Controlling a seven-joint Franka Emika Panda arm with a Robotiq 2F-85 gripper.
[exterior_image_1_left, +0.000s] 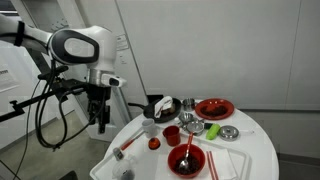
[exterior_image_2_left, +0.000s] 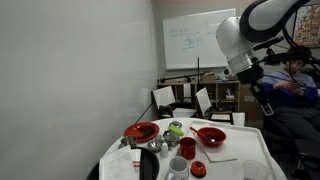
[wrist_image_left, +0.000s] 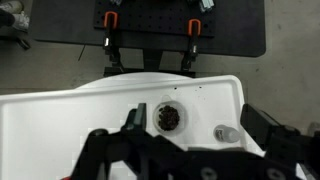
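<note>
My gripper (exterior_image_1_left: 101, 122) hangs in the air at the left of the white table, pointing down, clear of everything below. In the wrist view its dark fingers stand wide apart, with nothing held. Below them on the white tray (wrist_image_left: 60, 125) is a clear cup (wrist_image_left: 169, 117) with dark bits inside. A small grey bottle (wrist_image_left: 227, 133) lies to its right. A red bowl (exterior_image_1_left: 186, 160) with a spoon in it rests on the tray, a round red item (exterior_image_1_left: 154, 143) to its left.
Red mug (exterior_image_1_left: 171, 135), white mug (exterior_image_1_left: 149, 128), dark pan (exterior_image_1_left: 165, 106) with a cloth, metal pots, a green item (exterior_image_1_left: 213, 131) and a red plate (exterior_image_1_left: 215, 108) crowd the back. A white board with red sticks (exterior_image_1_left: 211, 165) lies right of the bowl.
</note>
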